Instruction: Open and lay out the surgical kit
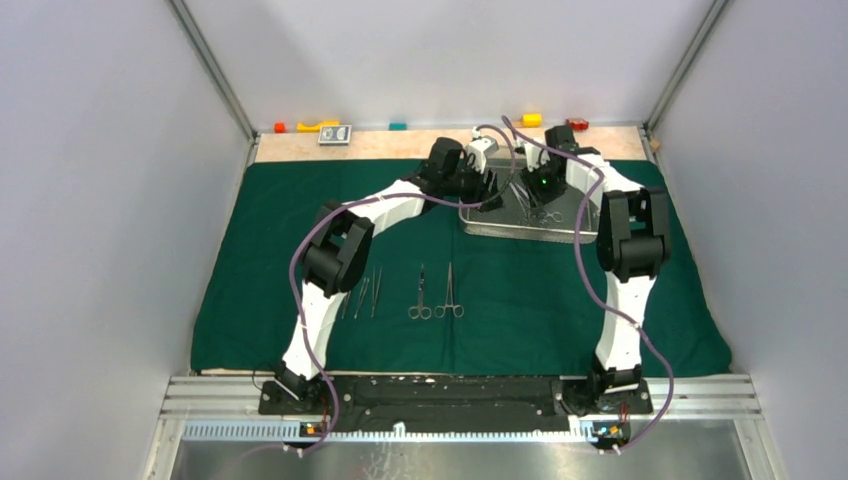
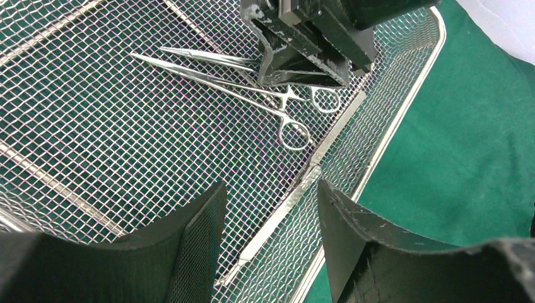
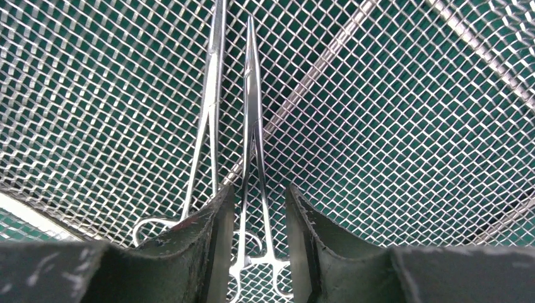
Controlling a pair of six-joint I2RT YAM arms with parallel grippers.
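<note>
The mesh tray (image 1: 530,233) sits toward the back right of the green cloth. Inside it, one ring-handled clamp (image 3: 253,101) runs up the gap between the fingers of my open right gripper; I cannot tell whether they touch it. Close on its left lies a second clamp (image 3: 213,82), its rings partly behind a finger. My left gripper stands apart at the tray's left side, its fingers parted over mesh with nothing between them. Laid out on the cloth are several tweezers (image 1: 361,297), a pair of scissors (image 1: 421,295) and another clamp (image 1: 450,292).
Both arms reach over the tray, with the right gripper close ahead of the left one. The tray's raised wall (image 2: 397,126) borders the cloth. Bare cloth (image 1: 520,310) lies right of the laid-out instruments. Small coloured items line the back ledge.
</note>
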